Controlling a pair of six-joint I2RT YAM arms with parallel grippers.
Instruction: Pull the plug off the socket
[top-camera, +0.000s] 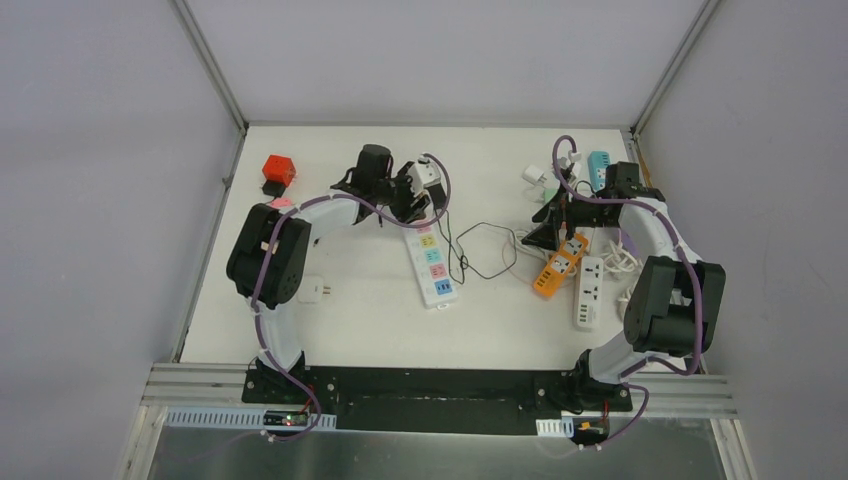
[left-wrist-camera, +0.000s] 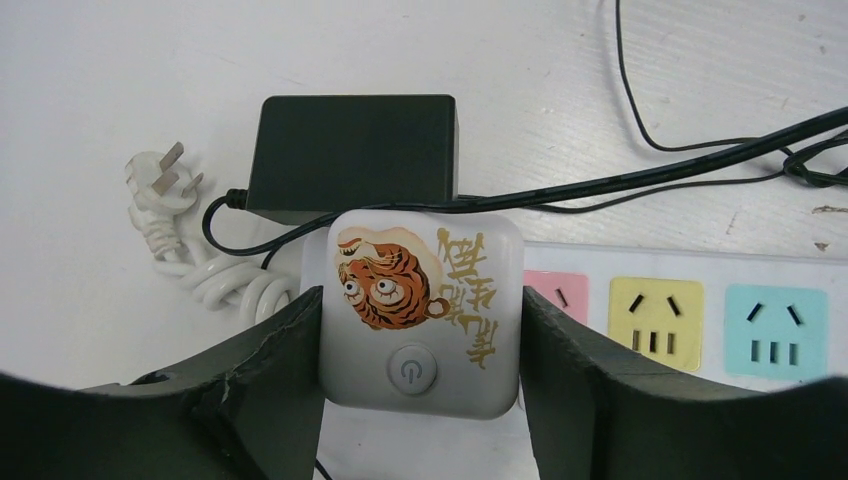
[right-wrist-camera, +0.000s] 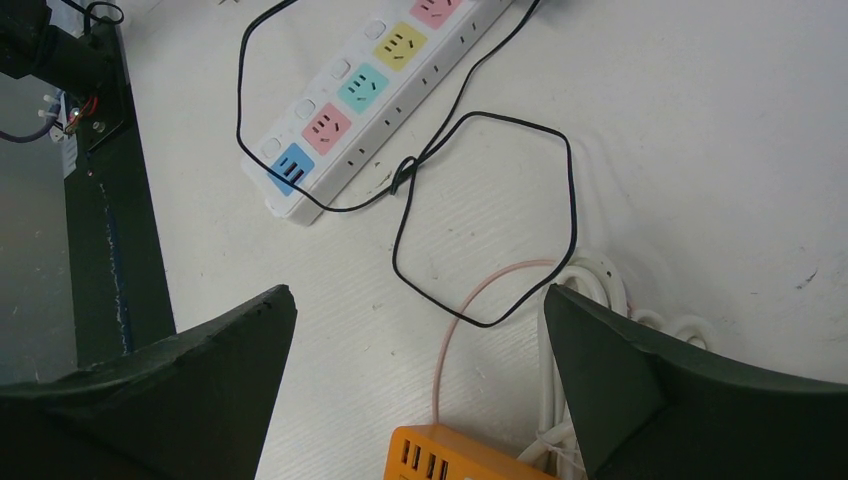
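Observation:
A white power strip with coloured sockets lies mid-table. At its far end, my left gripper is shut on a white plug block with a tiger-face print and a power button. Whether the block is still seated in the socket is hidden. A black adapter and its cable lie just beyond it. My right gripper is open above the table to the right, with nothing between its fingers.
An orange strip, a white strip, coiled cables and a blue strip crowd the right side. A red block sits at back left. The front-middle table is mostly clear.

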